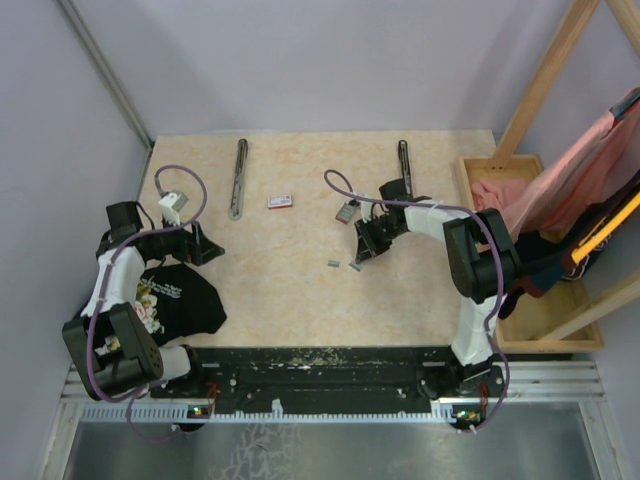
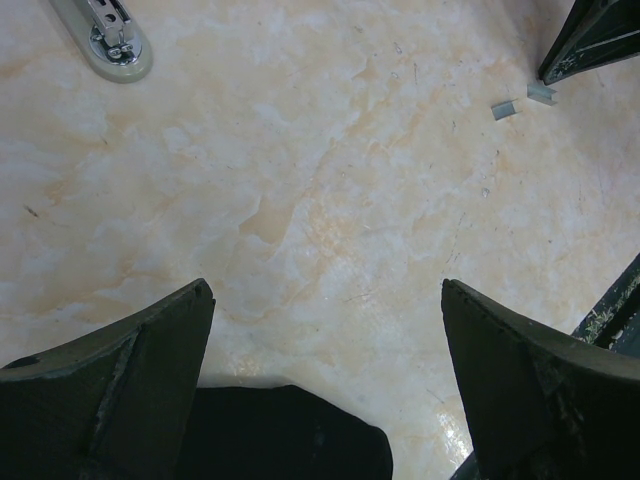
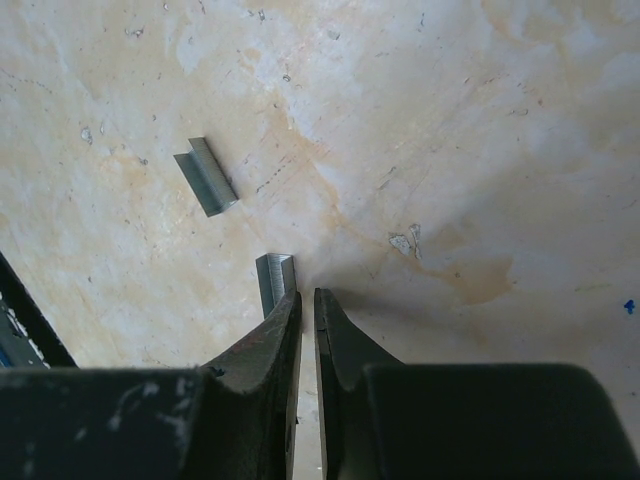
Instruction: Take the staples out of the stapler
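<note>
Two short grey staple strips lie on the table: one strip by itself, the other strip at my right gripper. The right fingers point down with a narrow gap between them. The nearer strip shows beside and partly behind the left finger, not in the gap; I cannot tell whether they touch. A long stapler lies at the back left, its metal end facing the front. A second long stapler lies behind the right arm. My left gripper is wide open and empty above the table's left side.
A red and white box lies at the back middle, and another small box is close to the right wrist. Dark cloth covers the front left. A wooden crate stands right. The table's middle is mostly clear.
</note>
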